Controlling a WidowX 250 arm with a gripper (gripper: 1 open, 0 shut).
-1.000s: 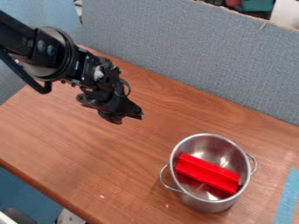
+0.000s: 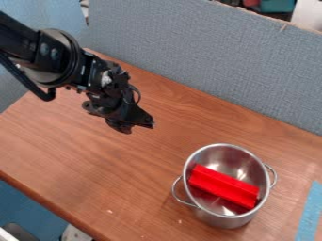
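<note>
A black robot arm reaches in from the upper left, its gripper [image 2: 132,121] low over the left-middle of the wooden table and pointing down toward the right. The fingers look shut, with nothing visible between them. A steel pot [image 2: 225,212] with two side handles stands at the lower right, apart from the gripper. A red bar-shaped object [image 2: 224,185] lies inside the pot.
The wooden table [image 2: 113,169] is bare between gripper and pot and across the left front. A grey padded wall [image 2: 201,61] runs along the back. A strip of blue tape [image 2: 310,212] lies at the right edge.
</note>
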